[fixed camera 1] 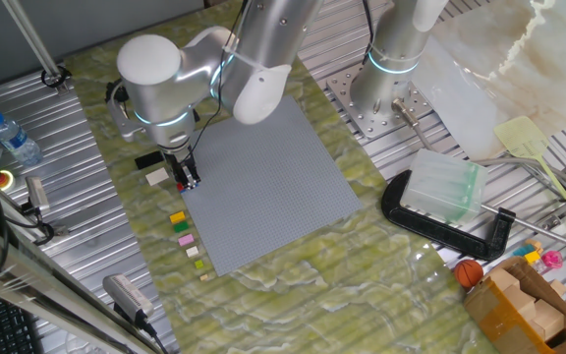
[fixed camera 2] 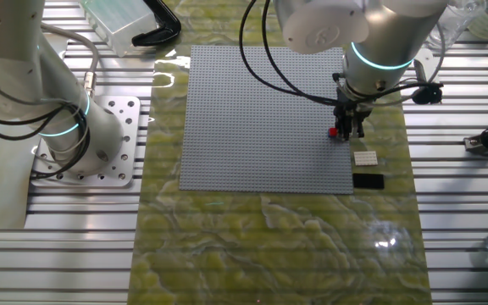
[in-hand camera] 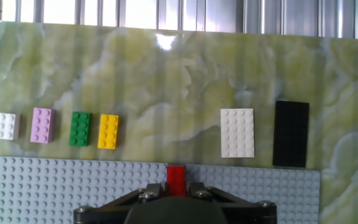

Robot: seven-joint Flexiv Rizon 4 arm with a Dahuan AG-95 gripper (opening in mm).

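Observation:
A red brick [in-hand camera: 175, 173] sits between the fingers of my gripper, which is shut on it in the wrist view. Its far end lines up with the edge of the grey studded baseplate [in-hand camera: 73, 186]. In exterior view 2, the red brick [fixed camera 2: 333, 132] shows beside my gripper [fixed camera 2: 350, 127], over the baseplate's margin. Exterior view 1 has my gripper [fixed camera 1: 187, 181] pointing down at the plate's left corner, low over the surface. Whether the brick is pressed onto the studs or held just above them, I cannot tell.
Beyond the plate edge lie yellow [in-hand camera: 108, 131], green [in-hand camera: 80, 129], pink [in-hand camera: 41, 126] and white [in-hand camera: 7, 126] bricks, plus a wide white plate [in-hand camera: 237, 133] and a black one [in-hand camera: 291, 134]. A black clamp [fixed camera 1: 440, 228] stands to the right. The baseplate's middle is bare.

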